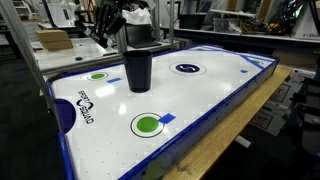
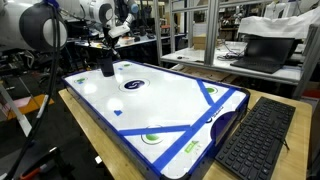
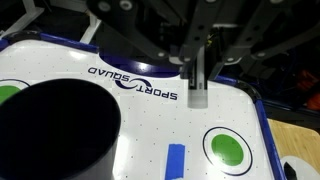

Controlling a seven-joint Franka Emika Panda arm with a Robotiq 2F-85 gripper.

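A black cup (image 1: 138, 72) stands upright on the white Sport Squad table (image 1: 185, 95); in the wrist view its dark open mouth (image 3: 55, 125) fills the lower left. My gripper hangs above the table, shut on a small pale object (image 3: 198, 95) that points down from between its fingers. In exterior view 1 this object is a small white spot (image 1: 102, 42), up and to the left of the cup and apart from it. What exactly it is cannot be told. The inside of the cup is too dark to read.
Green dots (image 1: 147, 125) and blue tape strips (image 2: 155, 133) mark the mostly bare tabletop, which has a raised blue rim. A black keyboard (image 2: 258, 138) and a laptop (image 2: 272, 50) lie beyond the table's edge.
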